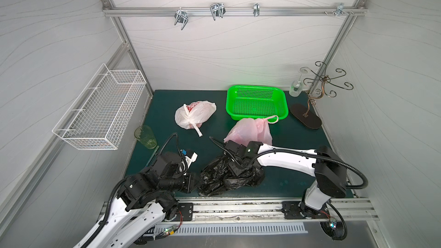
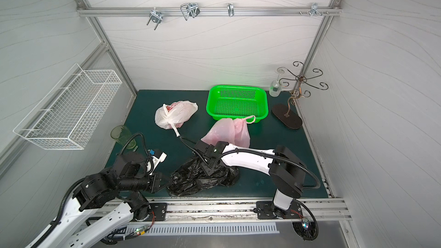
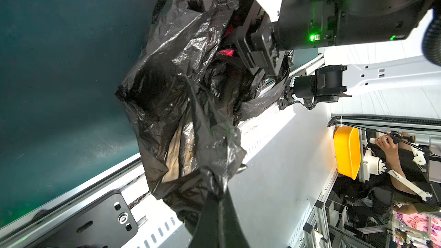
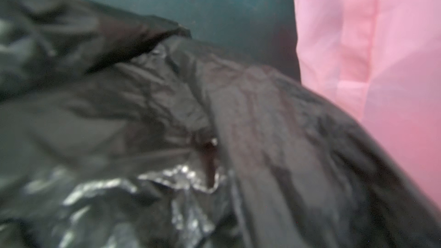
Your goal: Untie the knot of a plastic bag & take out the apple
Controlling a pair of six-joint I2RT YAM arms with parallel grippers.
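A crumpled black plastic bag (image 1: pixel 222 179) lies at the table's front edge; a patch of red (image 3: pixel 227 51) shows among its folds in the left wrist view. My left gripper is shut at the bag's left end, with film at its tips; whether that is gripped is unclear. My right gripper is down in the middle of the bag, its fingertips hidden by plastic and body. The right wrist view is mostly black film (image 4: pixel 137 133), slightly blurred, with the pink bag and bare table also showing.
Behind lie a pink bag (image 1: pixel 243 131), a white bag (image 1: pixel 193 114) and a green basket (image 1: pixel 284 103). A glass (image 1: pixel 144 135) stands left, a metal stand (image 1: pixel 305 119) right. The table centre-left is clear.
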